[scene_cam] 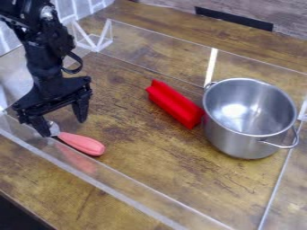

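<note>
My black gripper (50, 110) is at the left, its fingers spread open above and beside a pink object (81, 143) with a pale tip, which lies on the wooden table near the clear front wall. Nothing shows held between the fingers.
A red oblong block (173, 103) lies in the middle. A steel pot (247, 112) with handles stands at the right. Clear walls edge the work area (150, 171). The table between gripper and red block is bare.
</note>
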